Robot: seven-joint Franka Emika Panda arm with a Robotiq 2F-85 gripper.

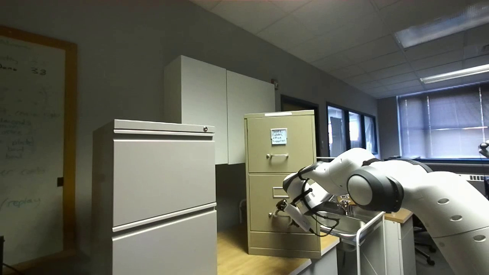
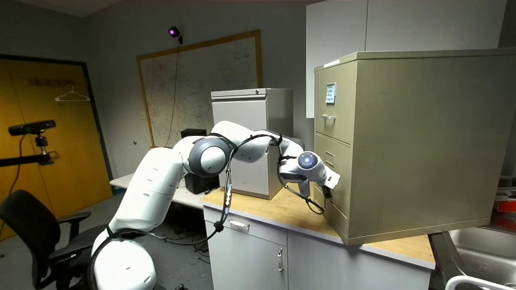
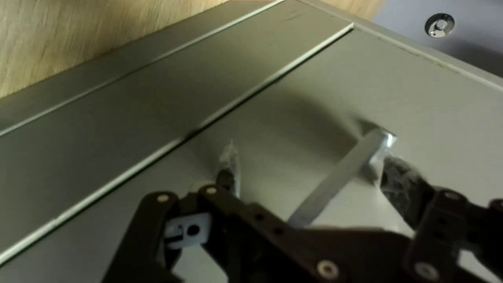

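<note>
A beige two-drawer filing cabinet [image 1: 282, 160] stands on the wooden counter, both drawers shut. Its lower drawer carries a silver bar handle [image 3: 337, 177], seen close up in the wrist view. My gripper is open, one finger on either side of the handle, with the bar running between them. The right fingertip [image 3: 401, 181] appears close to the handle's end; whether it touches cannot be told. In exterior view 2 the gripper is right at the lower drawer's front, its fingers partly hidden.
A grey cabinet [image 1: 165, 178] stands on the left, its drawers shut. The upper drawer's handle [image 1: 277, 156] sits above my arm. A metal sink [image 1: 341, 223] with a white rail [image 1: 366, 227] lies to the right. Bare counter [image 2: 300, 210] shows between the two cabinets.
</note>
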